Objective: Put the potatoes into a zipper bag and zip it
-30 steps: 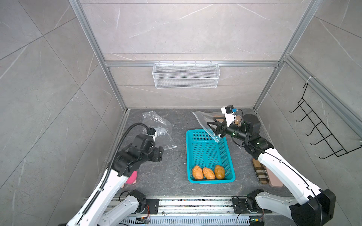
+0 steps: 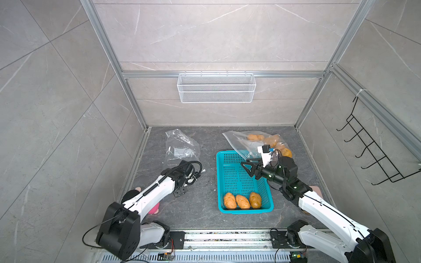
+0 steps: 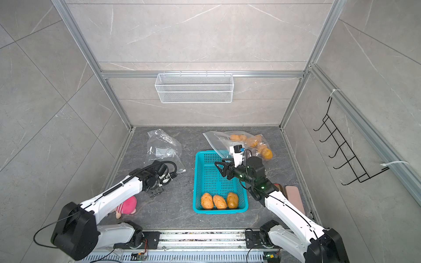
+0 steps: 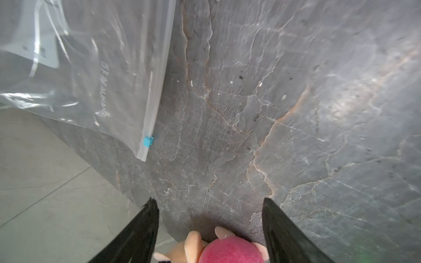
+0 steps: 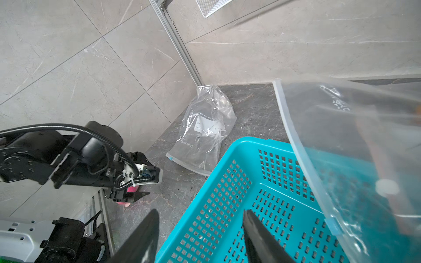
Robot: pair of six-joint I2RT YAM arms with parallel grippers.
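Observation:
A teal basket (image 2: 219, 175) holds three potatoes (image 2: 242, 202) at its front end. A clear zipper bag (image 2: 236, 139) with several potatoes inside lies at the back right, partly over the basket. An empty clear bag (image 3: 163, 144) lies at the back left, its blue slider (image 4: 148, 141) seen in the left wrist view. My left gripper points down at the counter just in front of that bag, open and empty. My right gripper is open and empty above the basket, beside the filled bag.
A pink plush toy (image 3: 127, 205) sits at the front left, and a pinkish object (image 3: 293, 199) lies at the right edge. A wire shelf (image 2: 215, 87) and a black hook rack (image 2: 377, 157) hang on the walls. The counter between left bag and basket is clear.
My left arm has swung and lowered toward the counter by the empty bag. My right gripper has come down and toward the front over the basket; more of the potato-filled bag now shows.

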